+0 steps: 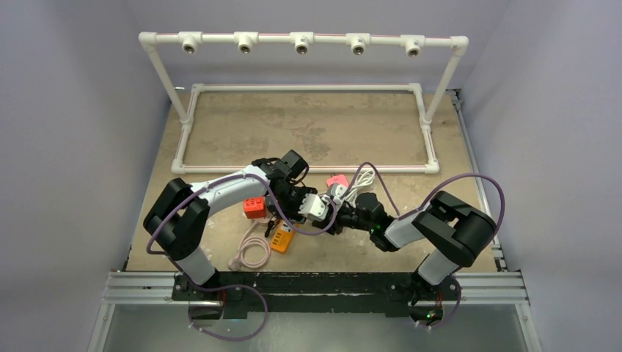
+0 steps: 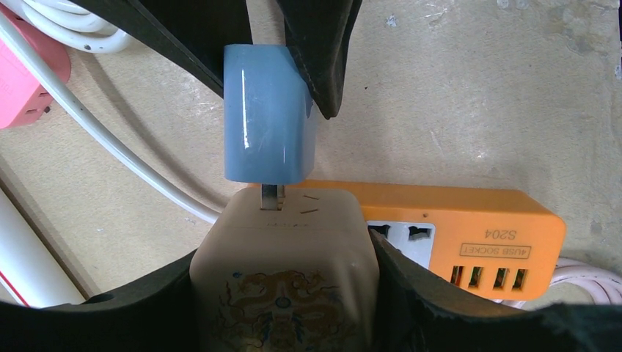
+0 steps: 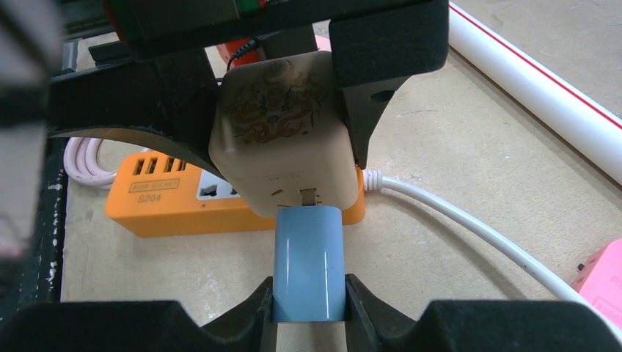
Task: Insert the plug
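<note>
My left gripper is shut on a beige socket block with a dragon pattern (image 2: 282,242), held above the orange power strip (image 2: 477,213). A light blue plug (image 3: 309,260) has its metal prongs at the block's socket, partly in, with some metal showing between plug body and block. My right gripper has its fingers on either side of the blue plug, touching it. In the top view both grippers meet at the middle front of the table, where the small parts are hard to tell apart.
A pink block (image 3: 601,279), a red block (image 1: 254,207), white cables (image 3: 477,227) and a coiled pink cable (image 1: 254,251) lie around. A white pipe frame (image 1: 389,169) runs behind; the back of the table is clear.
</note>
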